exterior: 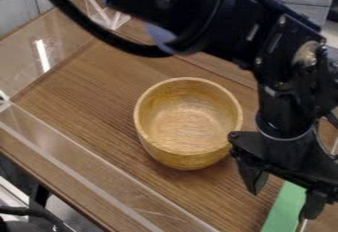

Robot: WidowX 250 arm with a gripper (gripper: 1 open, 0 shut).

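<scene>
My black gripper (278, 172) hangs low at the right, open, its fingertips just above a green flat object (286, 214) at the bottom right, part of which it hides. A tan round bowl (185, 117) sits to its left on the wooden surface.
The wooden surface (93, 93) is clear left of the bowl. Clear plastic edging runs along the left side, and my arm covers much of the upper view.
</scene>
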